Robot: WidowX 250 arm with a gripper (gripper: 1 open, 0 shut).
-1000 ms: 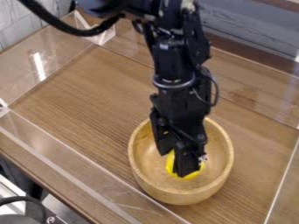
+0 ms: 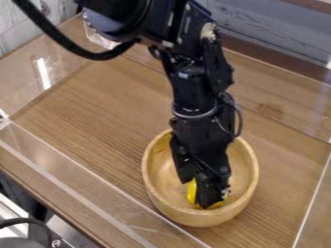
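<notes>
My black gripper (image 2: 203, 174) reaches down from the top centre into a tan bowl (image 2: 168, 199) on the wooden table. A yellow object (image 2: 195, 194) lies in the bowl, mostly hidden beneath the gripper's fingers. Whether the fingers grip it cannot be told.
The wooden table (image 2: 91, 107) is clear to the left and right of the bowl. A clear rail runs along its left side, with a pale wall at the back and cables at the lower left.
The gripper has moved lower into the bowl, over the yellow object, which now shows less.
</notes>
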